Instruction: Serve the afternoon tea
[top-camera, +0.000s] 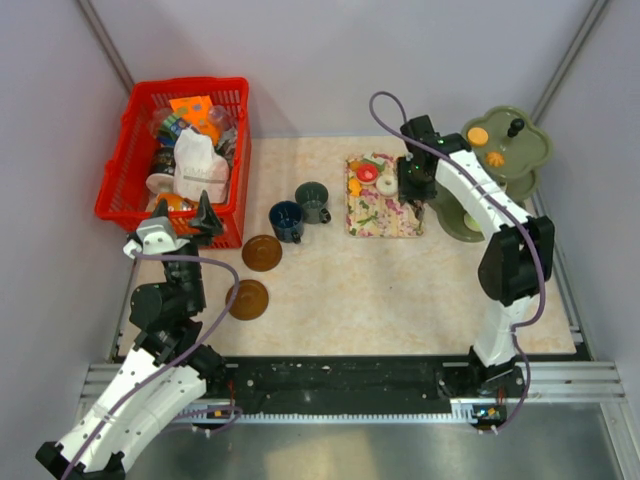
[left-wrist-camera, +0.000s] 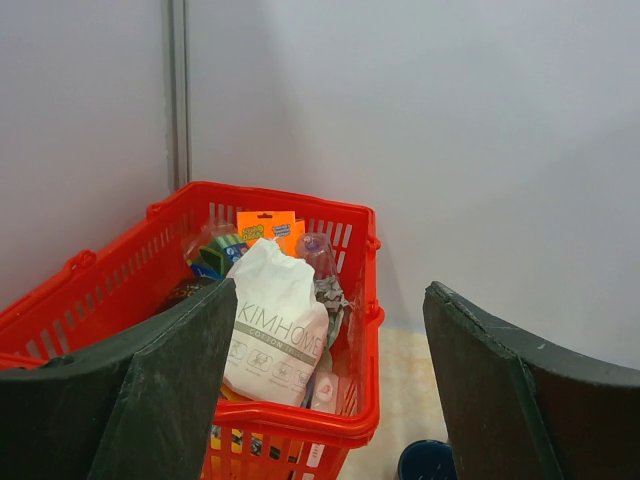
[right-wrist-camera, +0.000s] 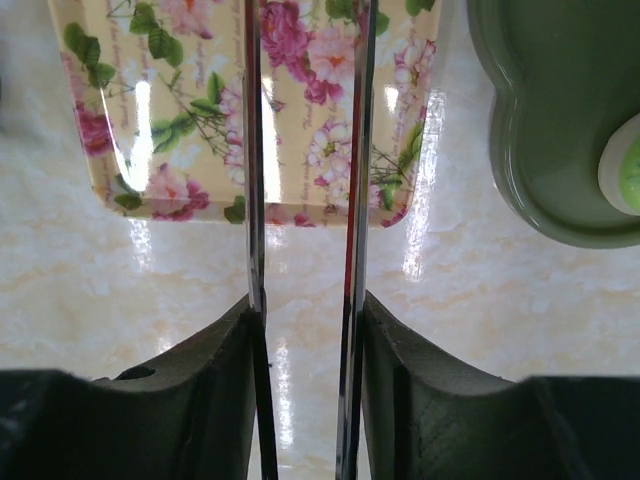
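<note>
A floral tray (top-camera: 380, 215) lies at the back centre right, holding small items: a red ring (top-camera: 367, 172), a pale ring (top-camera: 387, 185) and yellow pieces. My right gripper (top-camera: 410, 195) is over its right side; in the right wrist view its long metal tongs (right-wrist-camera: 306, 320) hang narrowly apart over the tray, nothing visible between them. A green tiered stand (top-camera: 520, 150) holds small treats at the right. My left gripper (top-camera: 183, 215) stands open by the red basket (top-camera: 112, 190). Two mugs (top-camera: 285, 220) and two brown saucers (top-camera: 247, 300) sit left of centre.
The basket holds bags and packages. The front middle of the table is bare. Grey walls enclose the back and sides.
</note>
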